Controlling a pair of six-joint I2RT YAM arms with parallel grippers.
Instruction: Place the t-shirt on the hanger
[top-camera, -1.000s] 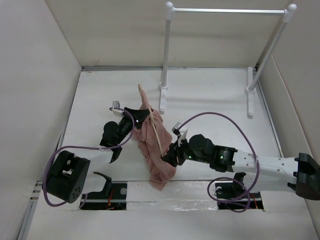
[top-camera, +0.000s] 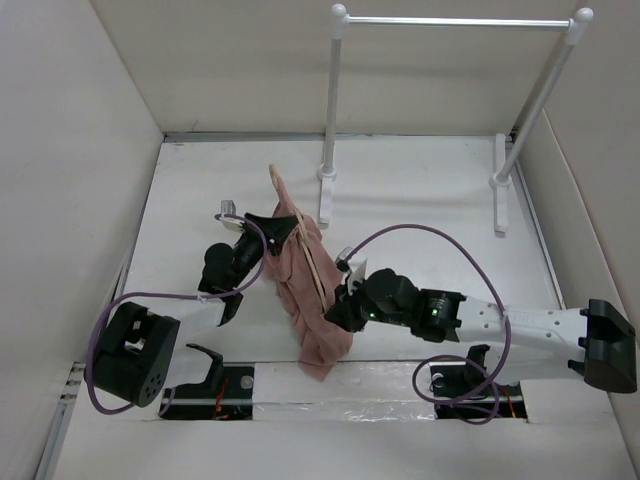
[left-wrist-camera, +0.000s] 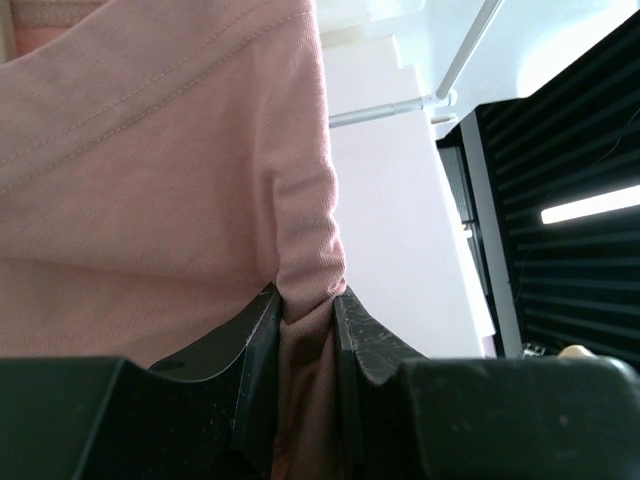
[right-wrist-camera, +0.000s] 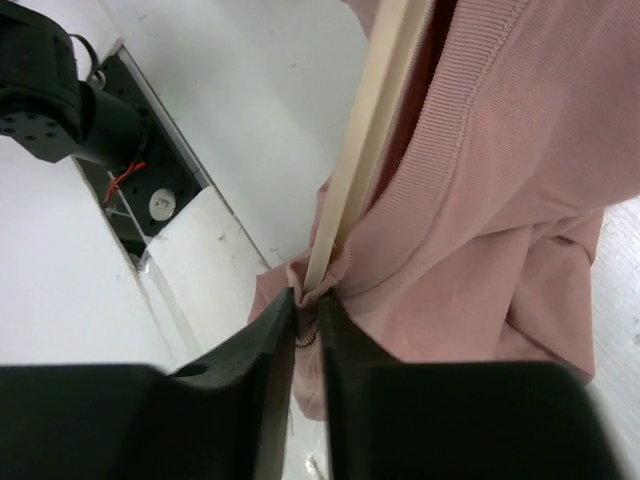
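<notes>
The pink t shirt (top-camera: 315, 335) hangs draped along a light wooden hanger (right-wrist-camera: 355, 160), lying diagonally from upper middle to lower middle in the top view. My left gripper (top-camera: 285, 222) is shut on a bunched fold of the shirt near the upper end, as the left wrist view (left-wrist-camera: 310, 310) shows. My right gripper (top-camera: 340, 300) is at the lower end, its fingers round the shirt's edge and the hanger's end (right-wrist-camera: 312, 310); whether they are fully closed is unclear in the blurred right wrist view.
A white rack with a top rail (top-camera: 455, 22) stands at the back right, its feet on the floor. White walls surround the work area. Free floor lies left of the shirt and under the rack.
The right arm has shifted slightly left toward the hanger's lower end. The hanger's top has tilted slightly left since a second ago. The left arm is nearly still.
</notes>
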